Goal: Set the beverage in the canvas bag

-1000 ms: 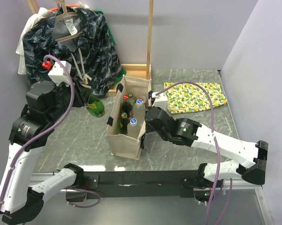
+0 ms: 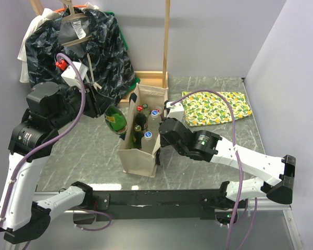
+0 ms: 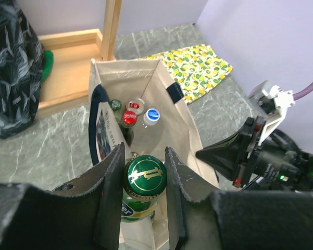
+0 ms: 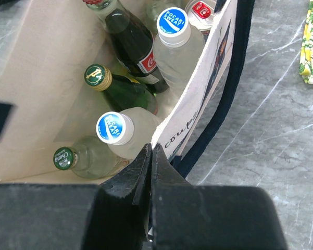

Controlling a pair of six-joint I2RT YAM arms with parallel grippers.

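Tilted in my left gripper is a green glass bottle (image 2: pixel 116 121) with a gold-marked cap, squeezed between the fingers. In the top view it hangs at the left side of the beige canvas bag (image 2: pixel 138 160), its lower end by the bag's left rim. The bag stands open and upright with several bottles inside, among them a blue-capped bottle (image 4: pixel 114 128), a green bottle (image 4: pixel 120 91) and a cola bottle (image 4: pixel 127 39). At the bag's right side, my right gripper is shut, with the bag's thin rim running in between its fingertips.
A lemon-patterned cloth (image 2: pixel 216 108) lies behind the right arm. Dark plastic-covered clothing (image 2: pixel 44 57) hangs at the back left, next to a wooden stand (image 2: pixel 151 78). Bare marble counter (image 2: pixel 83 161) extends left of the bag.
With the green bottle held, my left gripper has moved right toward the bag, bringing the bottle up to its left rim. The right arm and the bag have barely moved.
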